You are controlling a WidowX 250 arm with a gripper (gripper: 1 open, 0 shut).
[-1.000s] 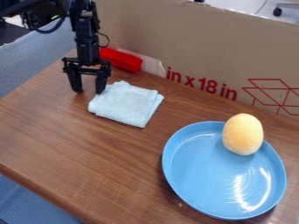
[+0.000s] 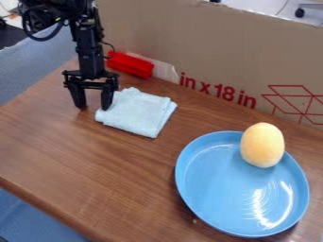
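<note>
My black gripper (image 2: 93, 98) is low over the wooden table at the upper left, its two fingers apart, one at the near left edge of a folded pale cloth (image 2: 136, 113). The gripper looks open; whether any cloth is between the fingers is unclear. A blue plate (image 2: 221, 194) lies at the right, with a yellow egg-shaped object (image 2: 263, 145) on its back part.
A red object (image 2: 131, 64) lies behind the cloth against a cardboard panel (image 2: 228, 47) along the back. The table's front left (image 2: 113, 180) is bare. Blue-grey surfaces show beyond the table's left side.
The gripper has moved slightly down toward the table. The cloth, plate and yellow object look unchanged.
</note>
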